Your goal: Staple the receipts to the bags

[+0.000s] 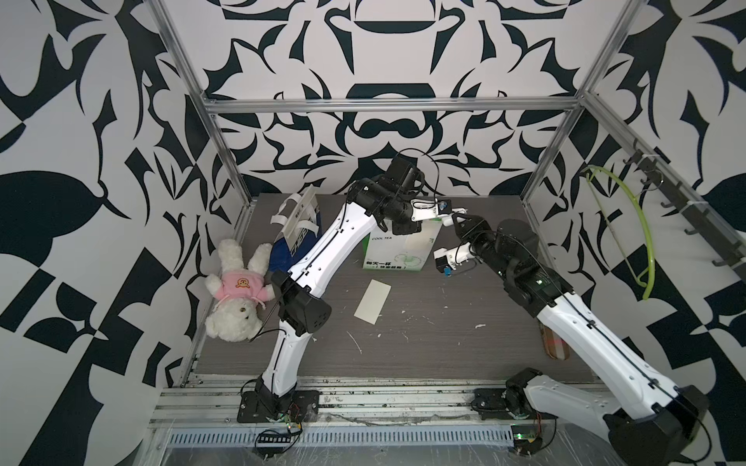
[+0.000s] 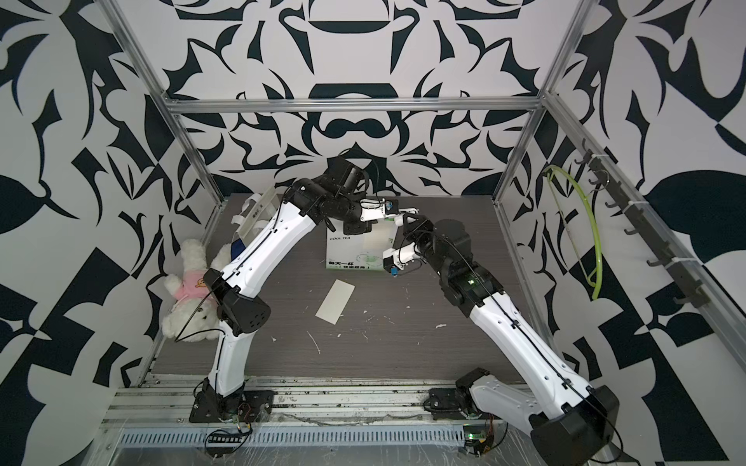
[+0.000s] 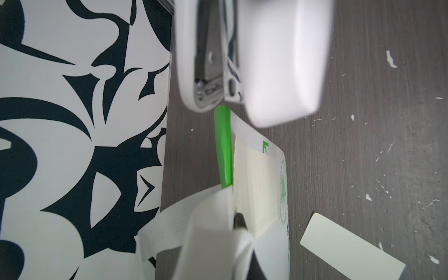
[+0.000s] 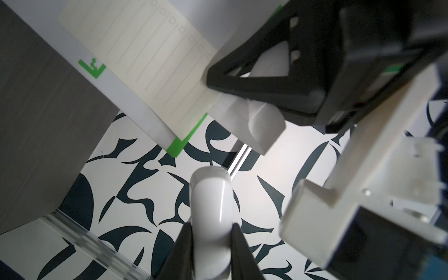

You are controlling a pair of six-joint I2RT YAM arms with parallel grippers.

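The white stapler [image 4: 211, 200] is clasped in my right gripper. In the left wrist view the stapler [image 3: 284, 60] hangs above one top corner of the bag, its mouth open; whether it touches the bag I cannot tell. The white and green bag [image 1: 394, 252] stands in the middle of the table. A cream lined receipt [image 4: 154, 70] lies against its upper front. My left gripper is shut on the receipt and bag at the bag's upper edge, partly hidden behind the white paper handle [image 3: 205, 242].
A loose pale slip [image 1: 373, 301] lies in front of the bag. To the left are a blue and beige bag [image 1: 289, 247] with white handles and a white teddy bear [image 1: 237, 299] in a pink shirt. The front right of the table is largely free.
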